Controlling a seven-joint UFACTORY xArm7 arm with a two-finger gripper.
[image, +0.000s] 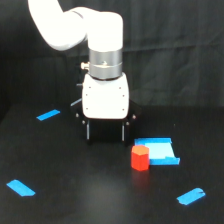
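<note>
A white robot arm hangs from the top, its gripper (106, 128) pointing down with dark fingers parted over bare black table, left of and above a small red block (140, 159). The gripper stands open and nothing shows between its fingers. The red block rests on the table at the near-left corner of a blue-edged square with a pale middle (165, 149).
Blue tape strips lie at the back left (48, 114), front left (21, 188) and front right (191, 195). The rest of the black table (90, 185) is clear, with a dark backdrop behind.
</note>
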